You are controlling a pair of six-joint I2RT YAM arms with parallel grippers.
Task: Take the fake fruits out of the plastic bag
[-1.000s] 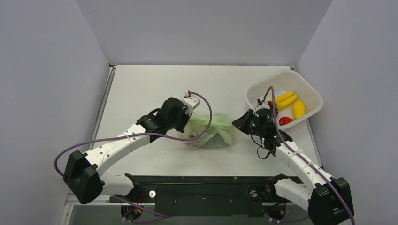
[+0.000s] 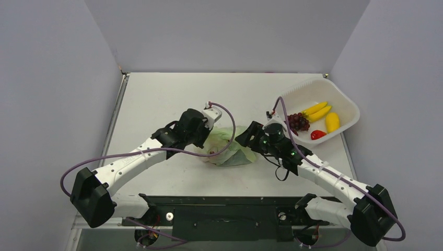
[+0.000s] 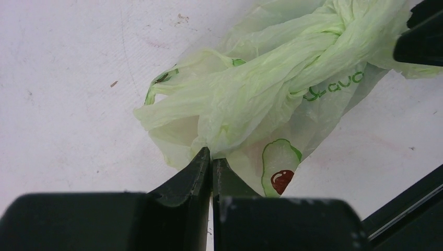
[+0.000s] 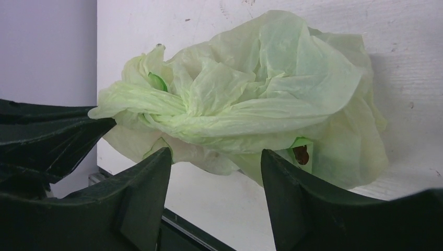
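A crumpled pale green plastic bag [image 2: 230, 151] lies on the table between the arms. My left gripper is shut on a fold at the bag's left end, as both wrist views show. My right gripper hangs open over the bag's right part, nothing between its fingers; the bag's twisted middle [image 4: 209, 120] lies just beyond them. Whether fruit is inside the bag I cannot tell.
A white bin [image 2: 292, 97] at the back right holds bananas [image 2: 316, 110], grapes [image 2: 298, 121], a yellow fruit [image 2: 332, 122] and a red fruit [image 2: 317, 134]. The table [image 2: 156, 94] is clear at back left.
My right gripper has moved left toward the bag and opened. My left arm has stayed about still.
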